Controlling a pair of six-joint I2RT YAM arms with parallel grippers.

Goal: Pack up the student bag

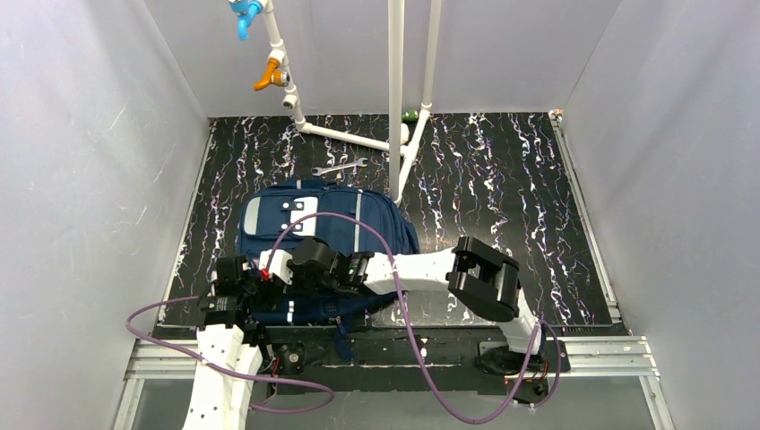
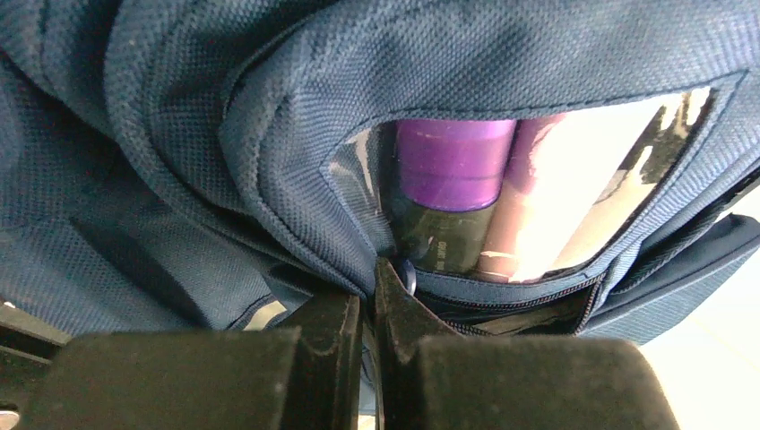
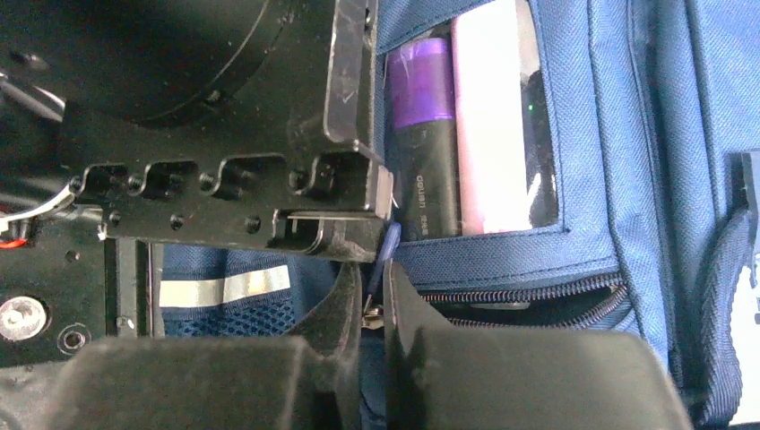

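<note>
The navy student bag [image 1: 327,210] lies on the dark table, partly under both arms. A clear window on it shows a purple-capped marker [image 3: 424,134] and a pink item [image 3: 488,125] inside. Below the window, a zipper [image 3: 529,291] stands partly unzipped. In the left wrist view, my left gripper is shut on a fold of the bag's fabric at the window's corner. My right gripper has its fingertips slightly apart around the blue zipper pull [image 3: 388,244]; firm contact cannot be made out. In the top view both sets of fingertips are hidden.
A wrench [image 1: 340,167] lies behind the bag. White pipes [image 1: 349,137] rise at the back, one upright close to the bag's far right corner. Purple cables loop over both arms. The table's right side is clear.
</note>
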